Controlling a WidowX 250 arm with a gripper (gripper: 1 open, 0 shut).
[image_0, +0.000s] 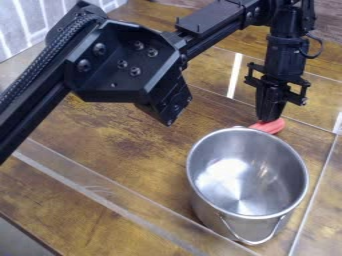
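Note:
My black gripper (271, 112) points straight down at the right of the camera view, just behind a steel pot. It is shut, its tips at a small flat red object (269, 126) lying on the wooden table; whether they touch it I cannot tell. The steel pot (247, 175) stands in front, open and empty, with a wire handle at its lower side.
The arm crosses the top left of the view. The wooden table (94, 190) is clear at the left and middle, with pale tape lines along it. A striped pale cloth or surface (27, 20) lies at the upper left.

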